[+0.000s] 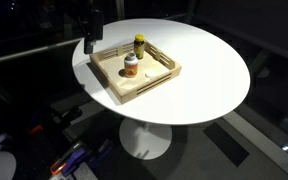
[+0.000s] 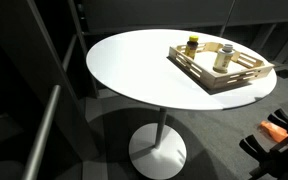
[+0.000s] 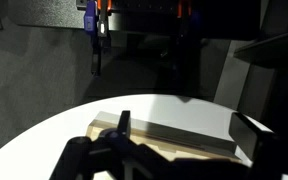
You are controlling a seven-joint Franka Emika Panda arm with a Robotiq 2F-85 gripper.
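Observation:
A light wooden tray with slatted sides [image 1: 125,95] sits on the round white table. Inside it stand a small bottle with a yellow cap [image 1: 139,46] and a white-capped jar [image 1: 131,66]. A small white object [image 1: 150,74], too small to make out, lies on the tray floor. My gripper is open, its two dark fingers wide apart with nothing between them. It stays off to the tray's side near the table's edge, touching neither bottle nor jar. Part of the tray [image 3: 106,117] shows beneath the gripper in the wrist view; the bottle and jar are out of sight there.
Much of the round white table [image 1: 214,75] is bare on the side away from the gripper. It rests on a single white pedestal [image 2: 161,145]. Dark floor surrounds it, with a metal rail [image 2: 44,130] standing to one side.

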